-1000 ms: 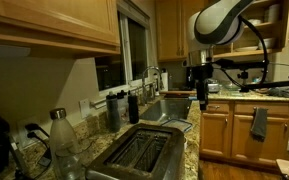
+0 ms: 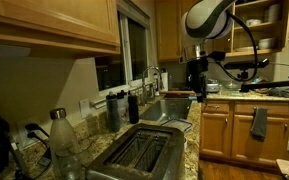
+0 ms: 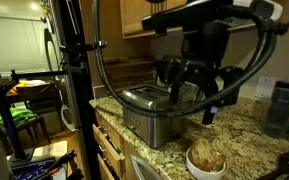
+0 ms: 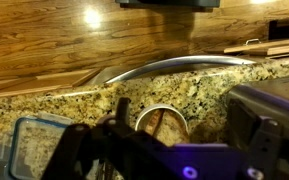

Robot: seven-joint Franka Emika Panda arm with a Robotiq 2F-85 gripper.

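A white bowl (image 3: 205, 170) holding a piece of bread (image 3: 206, 154) sits on the granite counter near its front edge. In the wrist view, the bowl (image 4: 182, 121) and a strip of the bread (image 4: 170, 128) show below and between my dark fingers. My gripper hangs above the bowl, its fingers spread apart with nothing visibly held. A silver toaster (image 3: 147, 120) stands on the counter beside the bowl; its slotted top (image 2: 134, 150) fills the foreground of exterior view 1. Part of the toaster (image 4: 276, 92) also appears at the wrist view's right edge.
A clear lidded container (image 4: 34, 145) lies left of the bowl. Bottles (image 2: 133, 106) and a steel flask (image 2: 62, 140) stand along the wall, with the sink (image 2: 169, 110) beyond. Cabinets (image 2: 74, 22) overhang the counter. Dark utensils (image 3: 286, 165) lie right of the bowl.
My arm and gripper have shifted slightly leftward and upward in exterior view 1. The toaster, bottles and other counter items there have stayed put.
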